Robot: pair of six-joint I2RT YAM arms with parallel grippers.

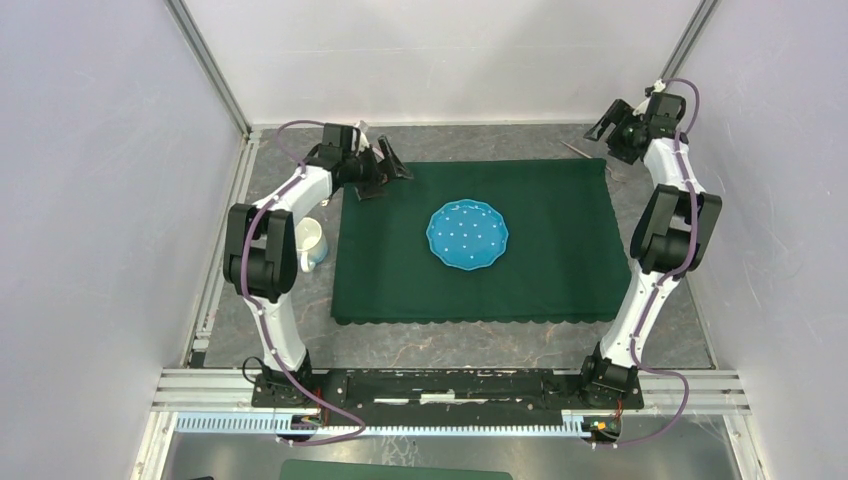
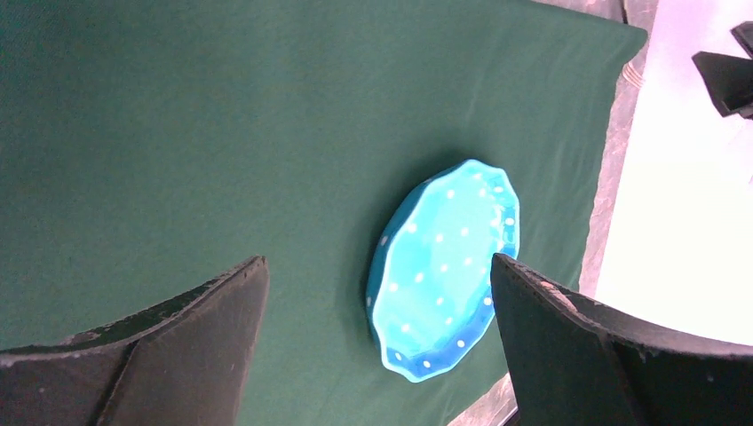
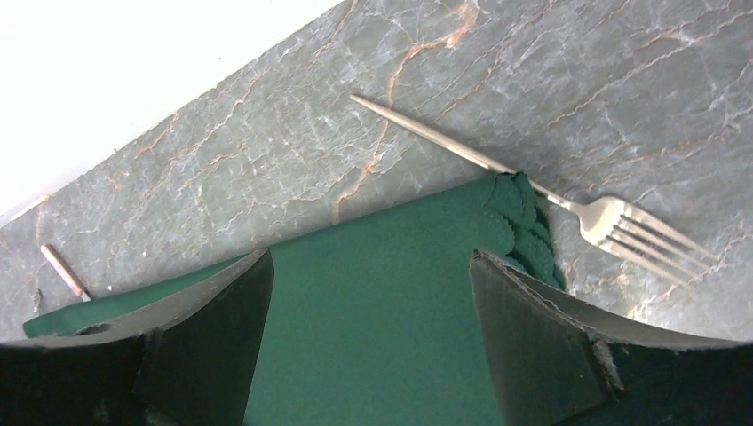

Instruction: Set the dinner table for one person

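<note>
A green placemat (image 1: 387, 285) lies spread out, with a blue, white-dotted plate (image 1: 467, 235) on it near the middle. Over the mat's back left corner, my left gripper (image 1: 390, 181) is open and empty; the plate (image 2: 439, 266) shows beyond its fingers. My right gripper (image 1: 607, 143) is open too, above the back right corner. In the right wrist view a fork (image 3: 431, 135) lies partly under the mat's corner, its tines on the bare table. A thin pinkish handle (image 3: 62, 269) lies beyond the mat's far corner, mostly hidden by my left gripper in the top view.
A white cup (image 1: 310, 243) stands left of the mat, partly behind my left arm. White walls (image 1: 450, 60) close off the back and sides. Bare grey table (image 1: 470, 345) lies along the front.
</note>
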